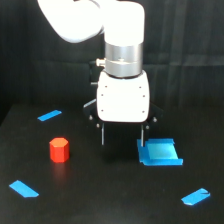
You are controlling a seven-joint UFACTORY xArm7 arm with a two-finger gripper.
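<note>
My gripper (122, 138) hangs over the middle of the dark table, its two thin fingers spread well apart with nothing seen between them. To its left stands a small red-orange block (59, 150) with a hexagonal outline, well clear of the fingers. On the right lies a square (160, 152) with a light blue middle and a darker blue border. The right finger (142, 136) appears close to the left edge of that square; its height above the table is hard to tell.
Strips of blue tape mark the table: one at the back left (50, 115), one at the front left (23, 188) and one at the front right (196, 197). The front middle is clear. A dark curtain (190, 60) closes off the back.
</note>
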